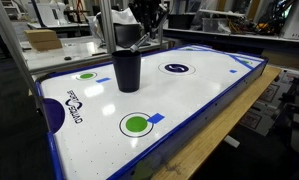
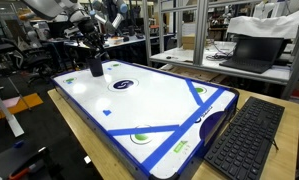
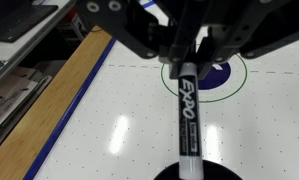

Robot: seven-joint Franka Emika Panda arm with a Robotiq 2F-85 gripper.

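A black Expo marker (image 3: 190, 115) with a white end is clamped in my gripper, which is shut on it. The marker's free white end lies over the dark rim of a black cup (image 3: 211, 172) in the wrist view. From the side, the cup (image 1: 128, 75) stands upright on the white table, and the marker (image 1: 140, 43) slants down toward its mouth. Whether the tip is inside the rim cannot be told. In the second exterior view the cup (image 2: 96, 68) is at the table's far end, with the dark gripper (image 2: 93, 47) right above it.
The white air-hockey table (image 1: 194, 90) has blue edging and is otherwise clear around the cup. A wooden ledge (image 1: 214, 130) runs along one side. Far from the arm are a keyboard (image 2: 244, 138) and a laptop (image 2: 251, 54).
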